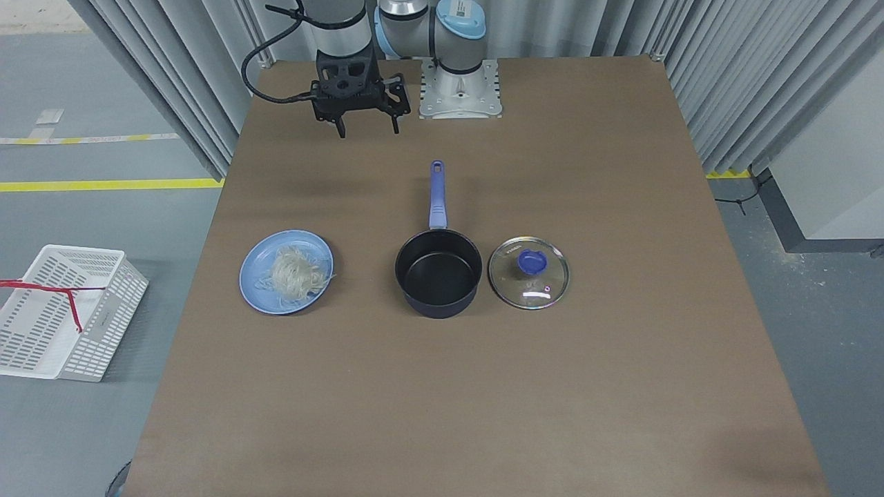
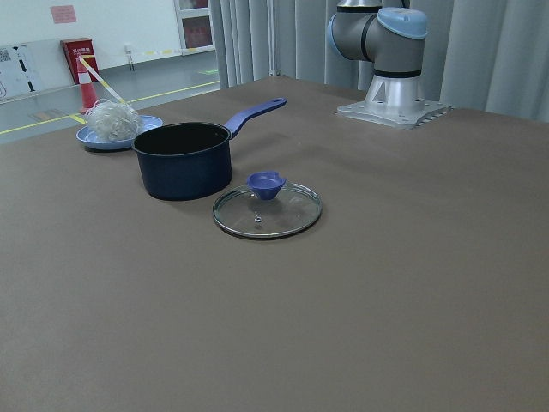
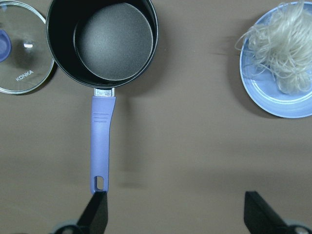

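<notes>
A dark saucepan (image 1: 438, 273) with a blue handle (image 3: 101, 136) stands mid-table. A glass lid (image 1: 530, 281) with a blue knob lies beside it, and a blue plate (image 2: 103, 145) holding pale noodle-like strands (image 1: 296, 274) is on the other side. My gripper (image 1: 368, 128) hangs at the far end of the table, above and behind the pan, plate and lid, open with nothing between its fingers. In the wrist view its fingers (image 3: 97, 214) are wide apart at the lower edge; the handle's end appears behind one of them.
The brown table (image 1: 621, 397) is clear around these items. The robot's base (image 1: 460, 103) sits at the back edge. A white basket (image 1: 108, 331) is on the floor beside the table.
</notes>
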